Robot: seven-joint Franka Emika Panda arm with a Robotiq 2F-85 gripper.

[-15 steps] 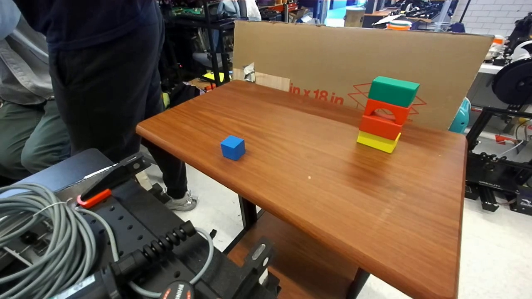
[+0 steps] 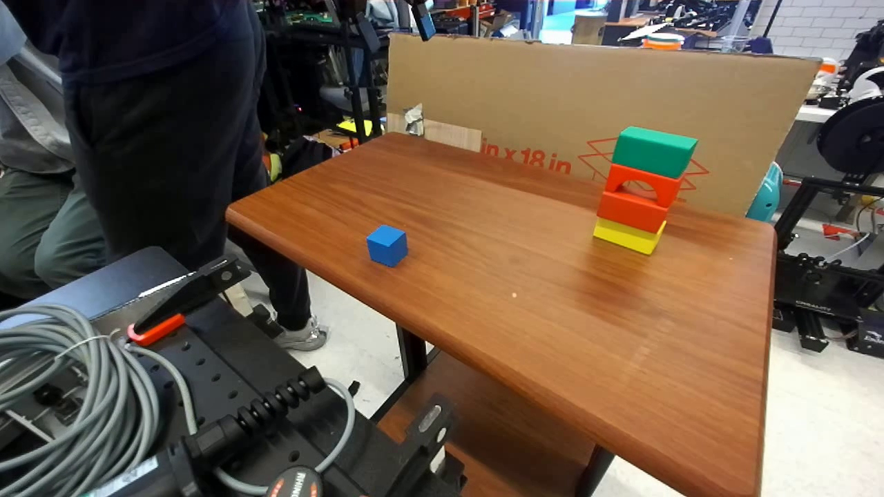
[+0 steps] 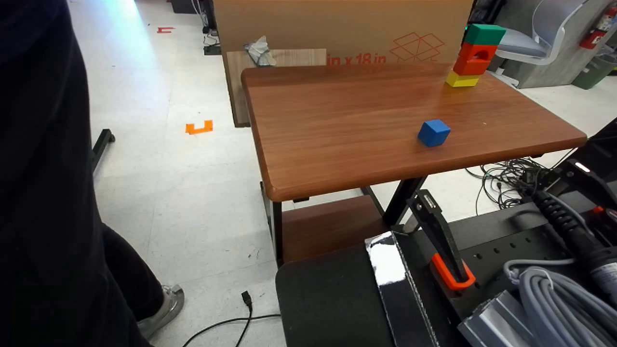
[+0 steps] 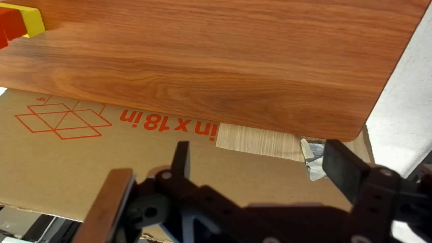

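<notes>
On the wooden table [image 2: 497,331], a blue cube [image 2: 387,247] lies alone near the front left edge; it also shows as a blue cube [image 3: 434,133] in exterior view 2. Toward the back right stands a stack: a yellow block [image 2: 627,235] at the bottom, then a red block [image 2: 631,210], a red arch [image 2: 643,179] and a green block [image 2: 655,150] on top. My gripper is open, its fingers wide apart and nothing between them. High above the table's far left, the gripper [image 2: 396,26] just enters exterior view 1. The wrist view lacks the blue cube.
A cardboard sheet [image 2: 530,91] stands behind the table's back edge. One person [image 2: 166,141] stands at the left. A black cart [image 2: 240,373] with coiled grey cable [image 2: 124,406] occupies the front left. The middle of the table is clear.
The gripper's fingertips have come into view at the top of exterior view 1. The standing person has shifted slightly left. The cube and stack have not moved.
</notes>
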